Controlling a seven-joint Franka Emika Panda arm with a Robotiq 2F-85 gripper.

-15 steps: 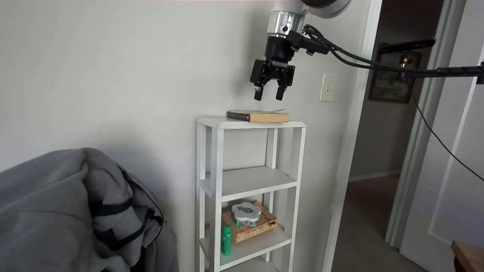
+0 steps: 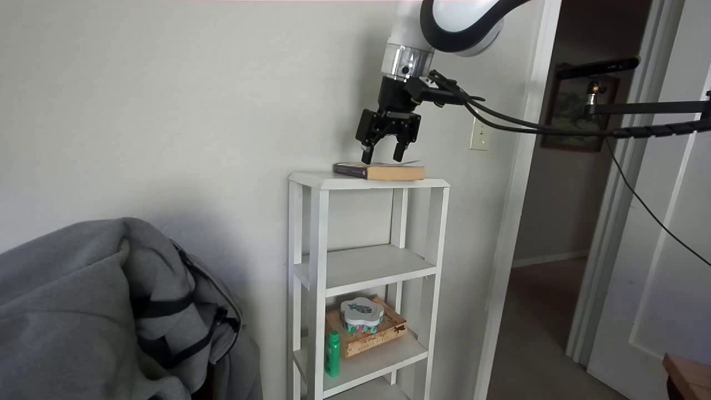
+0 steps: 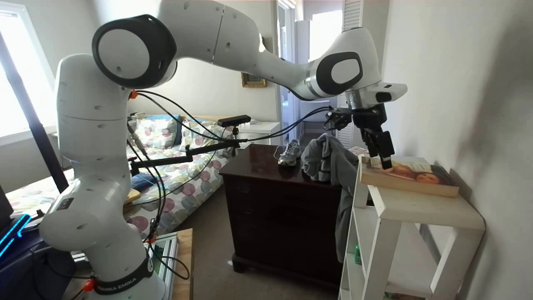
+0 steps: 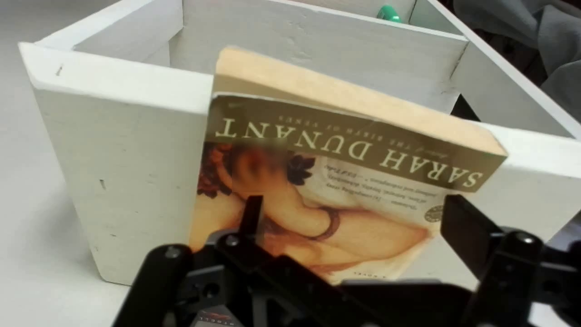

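Note:
A thick paperback book [image 2: 396, 173] lies flat on the top board of the white shelf unit [image 2: 373, 271]. Its cover faces up, reading "Sarah Dunant" in the wrist view, where the book [image 4: 348, 158] fills the middle. Just over the cover hangs my gripper [image 2: 383, 159], pointing down with its fingers apart and nothing held. In exterior view 2 the gripper [image 3: 385, 165] is close to the book [image 3: 414, 173] at its near side; whether a fingertip touches it I cannot tell. The wrist view has the two fingers spread across the cover.
Lower on the shelf stand a green bottle [image 2: 333, 354] and a flower-shaped tin [image 2: 361, 314] in a wooden box [image 2: 376, 339]. Behind the unit is a wall. A dark dresser [image 3: 285, 215] with a shoe [image 3: 290, 153] and grey cloth [image 3: 325, 155] stands nearby. The middle shelf board is empty.
My gripper has come down toward the book and shifted slightly left in exterior view 1. It stays open. The book has not moved.

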